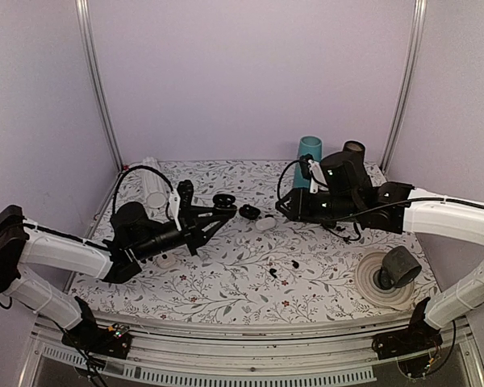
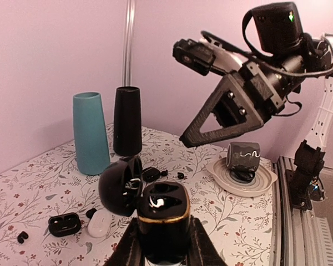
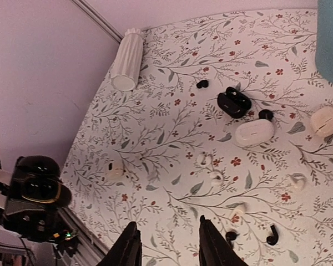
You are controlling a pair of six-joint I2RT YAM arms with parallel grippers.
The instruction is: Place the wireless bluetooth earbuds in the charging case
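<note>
My left gripper (image 1: pixel 226 214) is shut on a glossy black charging case (image 2: pixel 164 213), held above the table with its lid (image 2: pixel 121 185) raised. The inside of the case is dark. My right gripper is open, its fingers (image 3: pixel 134 244) apart with nothing between them. It hangs to the right of the case, clear of it. Two small black earbuds, a nearer one (image 1: pixel 273 272) and one to its right (image 1: pixel 295 264), lie on the floral cloth at mid-table.
Behind lie another black case (image 3: pixel 234 103), a white case (image 3: pixel 255 133) and small black pieces. Several white pieces dot the cloth. A teal cup (image 2: pixel 91 133) and a black cup (image 2: pixel 127 121) stand at the back; a plate (image 1: pixel 363 282) bears a tipped mug (image 1: pixel 401 266). The front cloth is clear except for the plate and mug at the right.
</note>
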